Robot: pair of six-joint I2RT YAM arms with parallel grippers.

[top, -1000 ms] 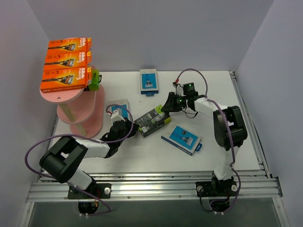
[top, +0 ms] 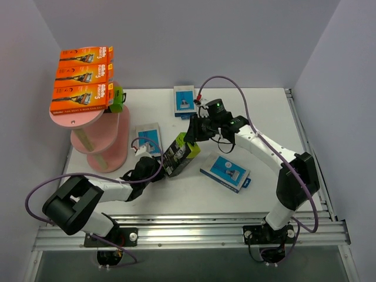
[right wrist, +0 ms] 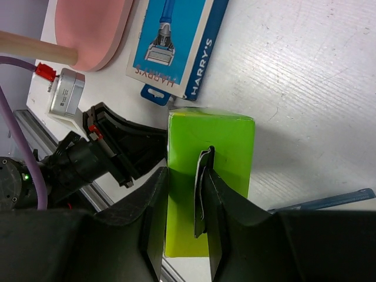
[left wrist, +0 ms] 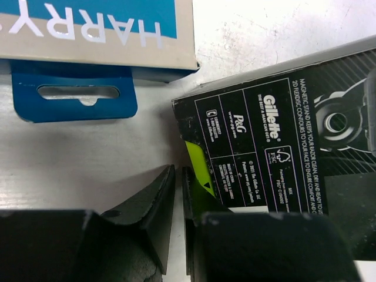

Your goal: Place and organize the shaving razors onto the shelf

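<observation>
A black Gillette box with bright green ends [top: 176,156] stands tilted above the table, its green top end raised. My left gripper [top: 157,168] is shut at the box's lower end; in the left wrist view its fingers [left wrist: 154,217] are close together beside the box's green edge, and the exact contact is hidden. My right gripper is part open over the raised end, with the thin hang tab [right wrist: 202,202] between its fingers. At the left stands the pink tiered shelf [top: 121,147], with three orange Gillette boxes [top: 79,97] on top.
Three blue-and-white Harry's boxes lie on the table: one at the back [top: 184,101], one by the shelf [top: 148,135], one at the right [top: 226,170]. A green box [top: 118,100] sits on the shelf under the orange ones. Table space is clear at the far right.
The Gillette box has tipped up from nearly flat, its right end rising and swinging left. My right gripper has moved left with that end. My left gripper has shifted slightly left and toward the front.
</observation>
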